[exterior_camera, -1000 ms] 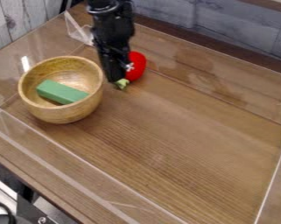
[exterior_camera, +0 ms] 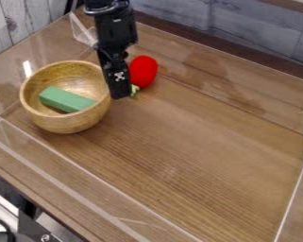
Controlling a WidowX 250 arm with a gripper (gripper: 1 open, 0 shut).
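Note:
My gripper [exterior_camera: 113, 76] hangs at the top centre, dark, open, just above and beside the right rim of a wooden bowl [exterior_camera: 91, 123]. A green block [exterior_camera: 65, 102] lies inside the bowl. To the right of the gripper is a red oval object [exterior_camera: 143, 71], with a small light-green piece beside it, partly hidden by the gripper.
The wooden table [exterior_camera: 210, 142] is clear across the right and front. A pale wall edge runs along the top right and at the top left. A dark object sits at the bottom left corner.
My gripper has come down and to the left from near the red object toward the bowl's rim, now covering more of the light-green piece.

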